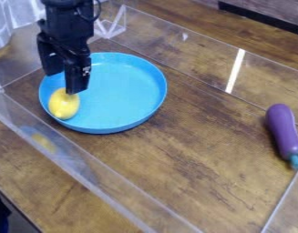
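Observation:
A blue round plate [123, 96] holds a yellow oval object [65, 104] on its left side. The black gripper [66, 80] hangs over the plate's left part, just above the yellow object, fingers pointing down and open. Whether it touches the object is unclear.
A purple eggplant-like toy [283, 133] lies at the right on the wooden table [200, 155]. Clear walls run along the lower left and the right edge. The middle and right of the table are mostly bare.

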